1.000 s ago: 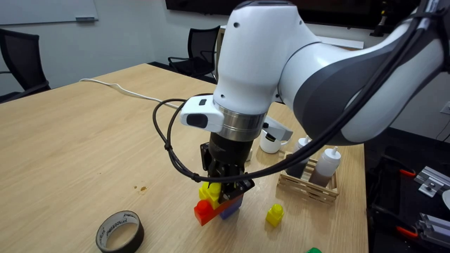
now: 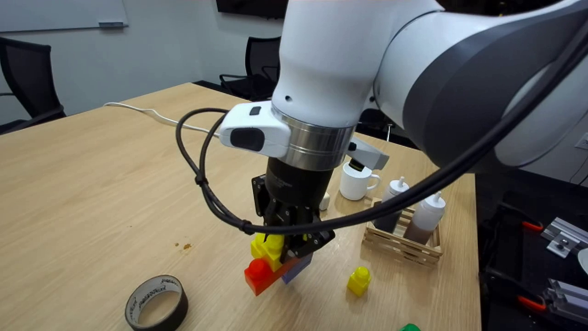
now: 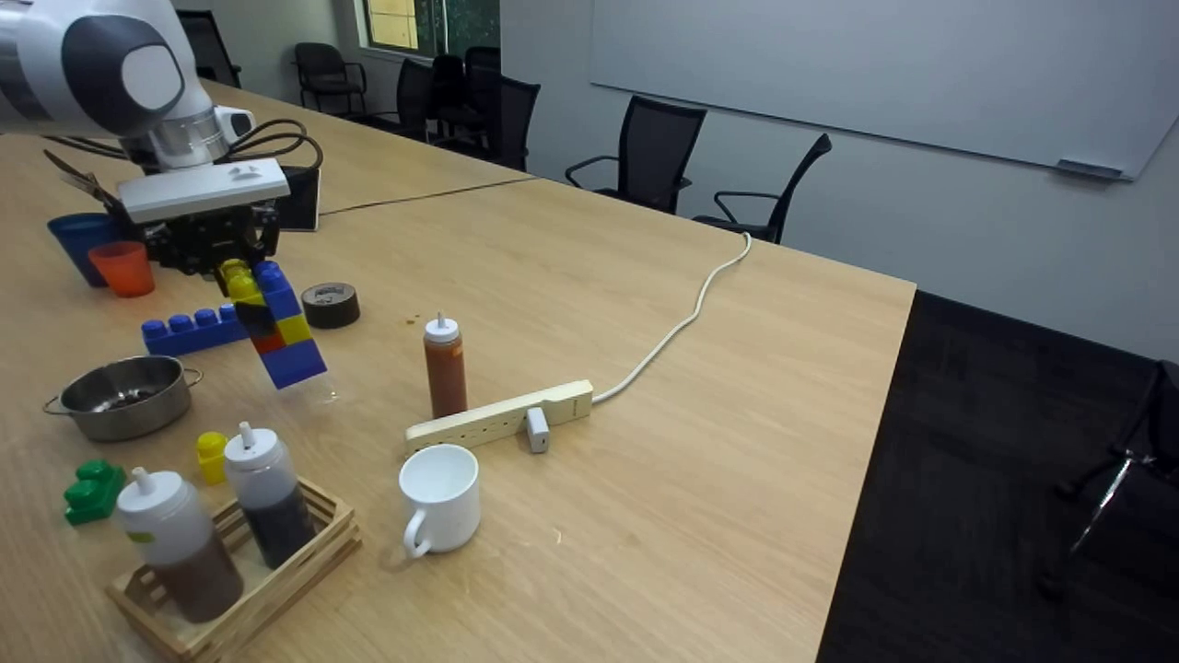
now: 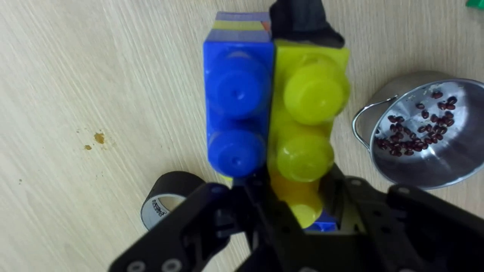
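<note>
My gripper is shut on a stack of building blocks. In the wrist view the stack's top shows a blue block (image 4: pixel 238 102) and a yellow block (image 4: pixel 313 90) side by side, the fingers gripping at the yellow one. Exterior view 1 shows a red block (image 2: pixel 259 273) at the stack's lower end. From exterior view 2 the stack hangs tilted, with a blue block (image 3: pixel 294 365) lowest; it looks raised off the table. A long blue block (image 3: pixel 195 331) lies beyond it. A lone yellow block (image 2: pixel 359 281) and a green block (image 3: pixel 95 492) sit on the table.
A metal pot (image 4: pixel 431 131) with red beans stands near the stack, and a tape roll (image 2: pixel 157 303) lies on its other side. A wooden crate (image 3: pixel 243 619) holds two bottles. Nearby are a white mug (image 3: pixel 441 497), sauce bottle (image 3: pixel 445 370) and power strip (image 3: pixel 497 418).
In exterior view 1 the arm and the held stack have shifted left, and the gripper has risen a little. The loose yellow block and the tape roll stay where they were.
</note>
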